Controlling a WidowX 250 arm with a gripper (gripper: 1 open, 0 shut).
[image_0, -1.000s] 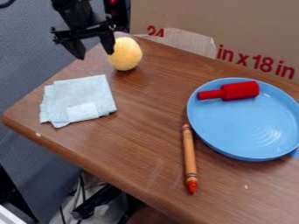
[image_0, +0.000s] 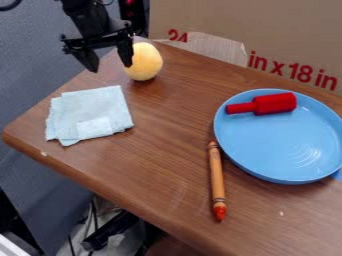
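Note:
My gripper (image_0: 98, 50) hangs at the upper left, black, with its fingers spread apart, just left of and above a pale yellow round object (image_0: 144, 65). A folded light blue cloth (image_0: 88, 117) lies flat on the wooden table (image_0: 147, 170) below it. On the right, a red object with a handle (image_0: 271, 103) rests on a blue plate (image_0: 281, 145). An orange crayon (image_0: 217, 180) lies beside the plate.
A large cardboard box (image_0: 254, 30) stands behind the table at the back right. The table's middle is clear, and its left edge drops toward a grey floor.
My gripper has lowered a little since about a second ago. The objects on the table are unmoved.

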